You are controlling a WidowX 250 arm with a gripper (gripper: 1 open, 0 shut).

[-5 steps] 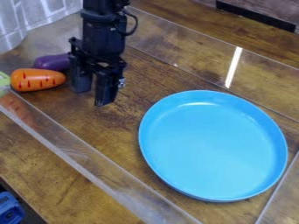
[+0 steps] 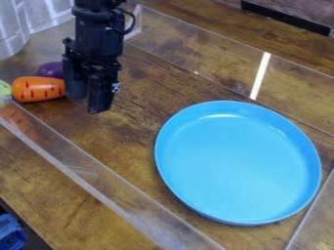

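Note:
My black gripper [image 2: 92, 83] hangs at the upper left over the wooden tray floor, just right of an orange toy carrot [image 2: 38, 88]. A purple toy [image 2: 53, 69], likely an eggplant, lies behind the carrot, partly covered by the gripper. The fingers are dark and overlap the background, so I cannot tell whether they are open or shut or hold anything.
A large blue plate [image 2: 236, 158] fills the right half. A pale green object [image 2: 4, 92] sits at the left edge, and a blue object [image 2: 8, 234] is at the lower left corner. Clear wood lies at the centre and back.
My gripper has moved left toward the carrot and purple toy. The plate and carrot look unmoved.

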